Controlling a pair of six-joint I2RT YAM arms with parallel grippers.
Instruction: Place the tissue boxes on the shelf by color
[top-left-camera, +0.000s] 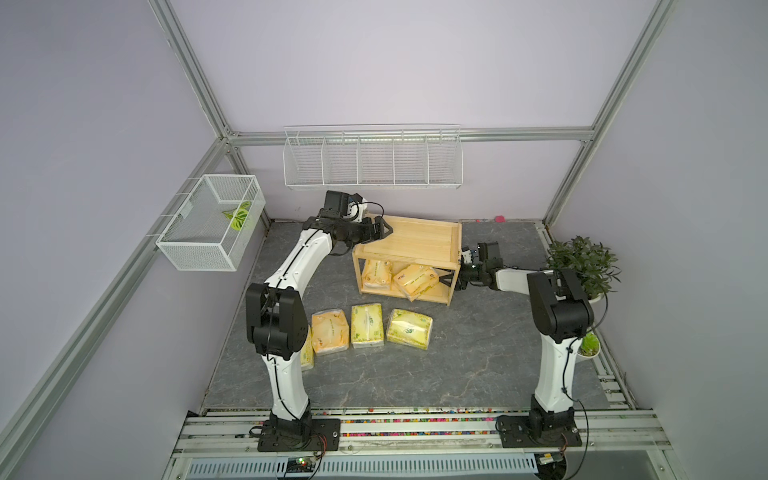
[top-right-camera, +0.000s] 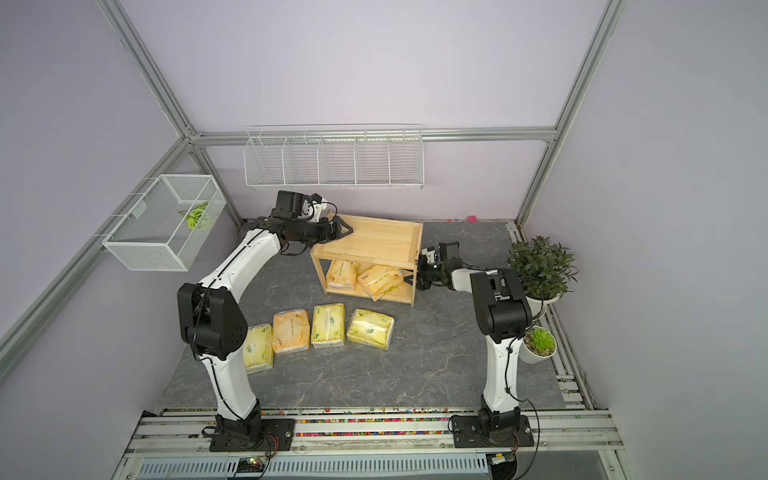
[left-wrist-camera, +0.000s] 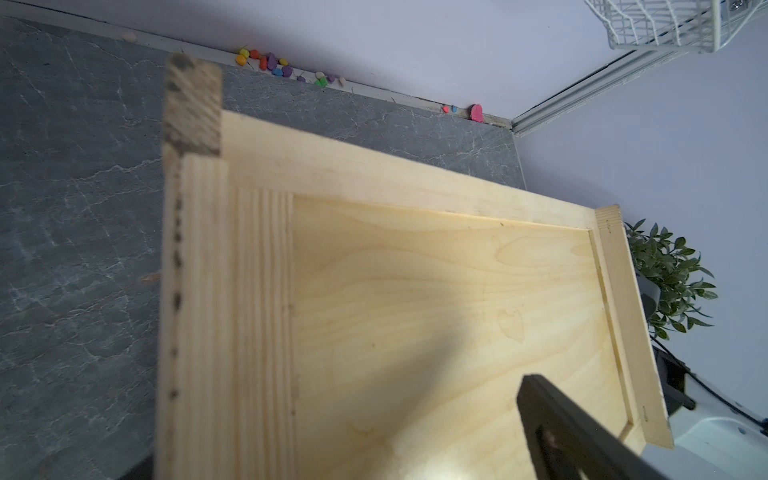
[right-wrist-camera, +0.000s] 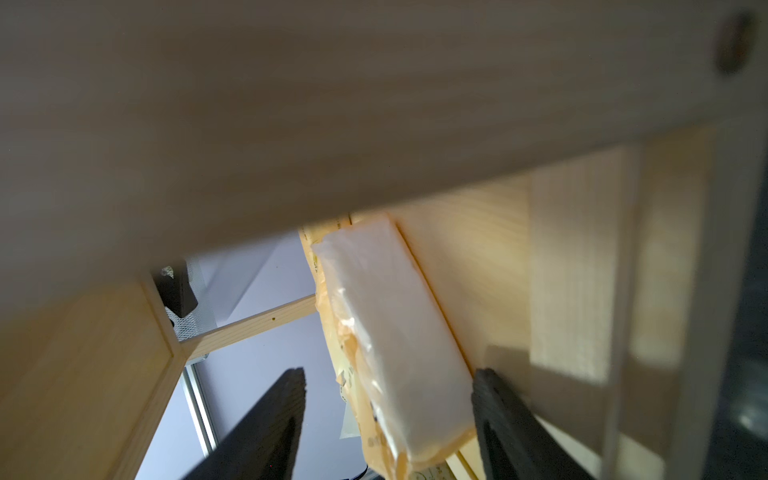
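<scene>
The wooden shelf (top-left-camera: 416, 240) stands slightly skewed on the grey table. On its lower level, one orange tissue pack (top-left-camera: 377, 274) is at the left; another orange pack (top-left-camera: 416, 280) lies askew to the right, its front corner poking out. My right gripper is open, reaching through the shelf's right side; the end of the askew pack (right-wrist-camera: 400, 336) shows between its fingers, contact unclear. Open and empty, my left gripper (top-left-camera: 384, 230) hovers at the shelf top's left edge. In front lie an orange pack (top-right-camera: 291, 331) and yellow packs (top-right-camera: 328, 325).
Potted plants (top-right-camera: 542, 268) stand right of the right arm. Wire baskets (top-left-camera: 373, 160) hang on the back and left walls. The table's front right is bare, and the shelf top (left-wrist-camera: 448, 320) is empty.
</scene>
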